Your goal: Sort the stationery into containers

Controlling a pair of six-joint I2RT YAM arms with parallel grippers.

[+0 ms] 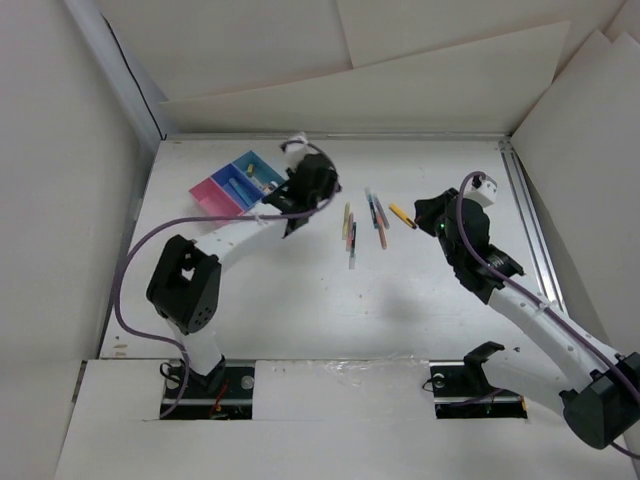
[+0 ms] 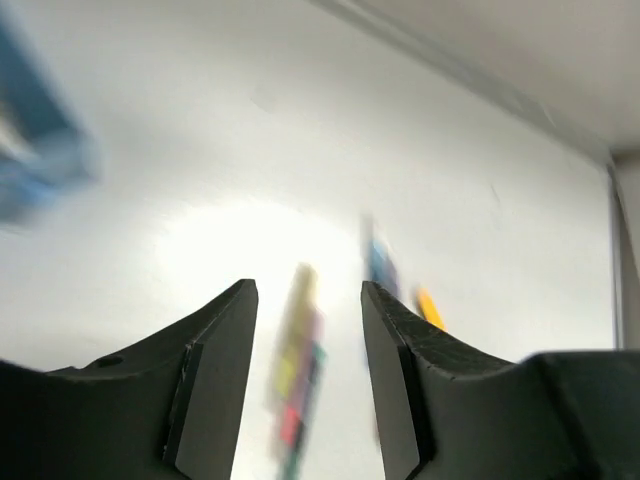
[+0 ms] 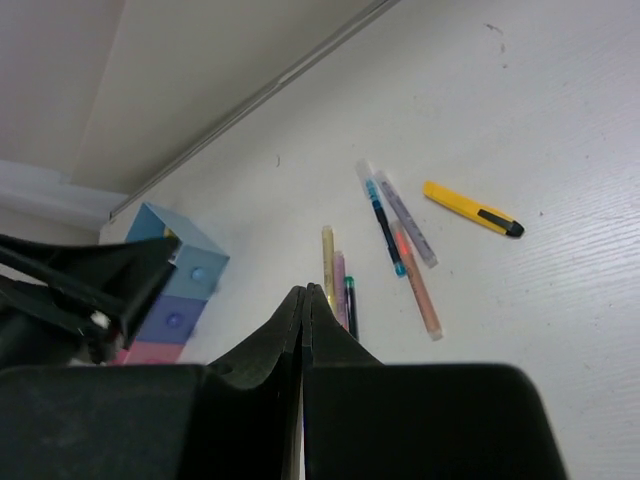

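Several pens [image 1: 350, 235] [image 3: 420, 285] lie in two clusters mid-table, with a yellow box cutter [image 1: 400, 215] [image 3: 465, 205] to their right. The three-section container [image 1: 225, 195] [image 3: 185, 285], pink, purple and blue, stands at back left with items inside. My left gripper, blurred in the top view, is raised between container and pens, fingers apart, nothing seen between them. My right gripper is shut, nothing showing between its fingers, right of the box cutter.
The front half of the table [image 1: 320, 310] is clear. Metal rails [image 1: 525, 210] and white boards bound the back and sides.
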